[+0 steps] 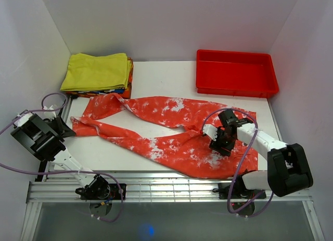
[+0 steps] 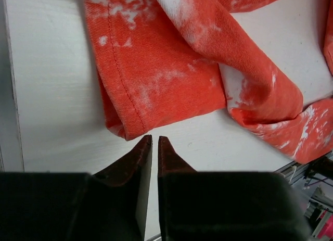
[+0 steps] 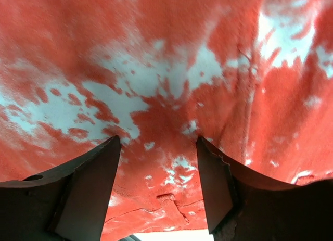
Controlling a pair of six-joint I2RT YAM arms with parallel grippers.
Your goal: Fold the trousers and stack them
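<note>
Red tie-dyed trousers [image 1: 171, 147] lie spread across the table, both legs reaching left. My left gripper [image 1: 65, 130] is at their left end; in the left wrist view its fingertips [image 2: 155, 139], close together, sit just beside a leg hem [image 2: 130, 116], with no cloth visibly between them. My right gripper [image 1: 221, 147] is down over the wide right part of the trousers; in the right wrist view its fingers [image 3: 86, 184] stand apart on the cloth [image 3: 156, 95].
A folded stack topped by yellow cloth [image 1: 96, 70] sits at the back left. An empty red bin [image 1: 237, 87] stands at the back right. Walls enclose the table on three sides. Bare table shows between the stack and bin.
</note>
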